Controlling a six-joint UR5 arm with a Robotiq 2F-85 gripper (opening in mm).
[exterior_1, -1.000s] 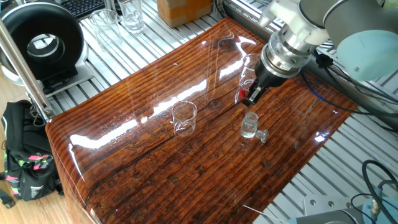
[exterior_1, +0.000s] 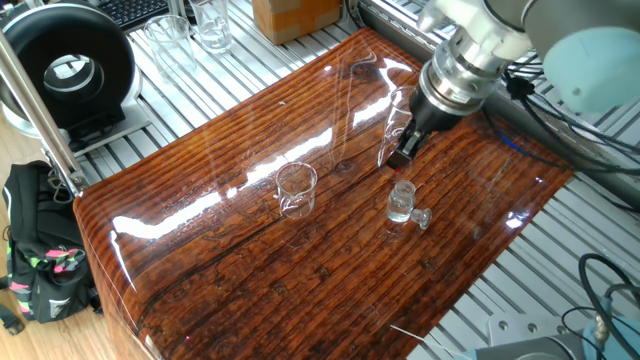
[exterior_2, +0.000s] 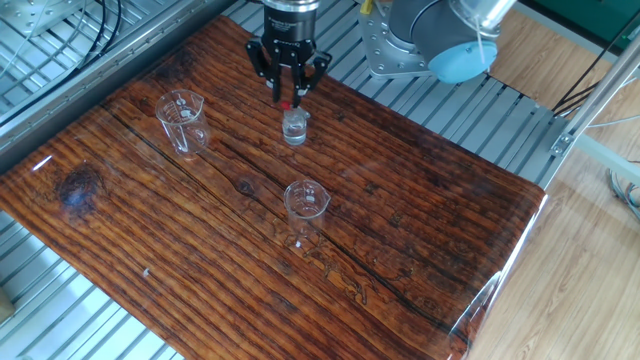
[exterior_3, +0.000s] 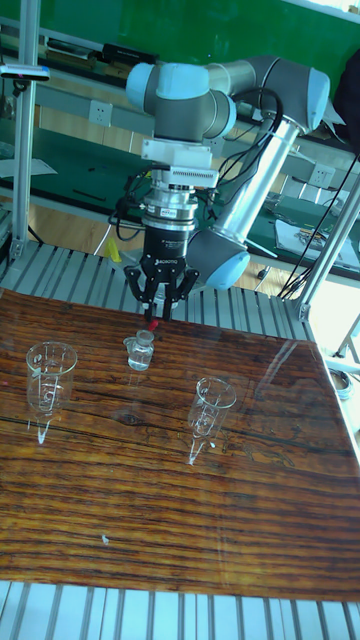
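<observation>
A small glass bottle (exterior_1: 400, 204) with clear liquid stands uncapped on the brown wooden table (exterior_1: 250, 265). Its glass stopper (exterior_1: 421, 218) lies against or close beside it. Just above the bottle, pointing down, is my gripper (exterior_2: 287, 98); in exterior view 1 it appears up and behind the bottle's mouth. The fingertips look fairly near each other, and a small red patch (exterior_3: 152, 323) shows by them. Whether that is something held or part of the fingers is unclear. One empty beaker (exterior_1: 296, 190) is upright mid-table; a larger beaker (exterior_2: 183, 122) is partly hidden behind the gripper in exterior view 1.
Slatted metal decking (exterior_2: 480, 120) surrounds the table. Off the table at the back stand other glassware (exterior_1: 170, 45), a cardboard box (exterior_1: 295, 18) and a black ring-shaped device (exterior_1: 70, 75). Cables (exterior_1: 560, 140) run behind the arm. The table's front half is mostly clear.
The arm has barely shifted. In exterior view 1, the red patch near the fingertips was bright one second ago and shows dark now. Bottle, stopper and beakers have not moved.
</observation>
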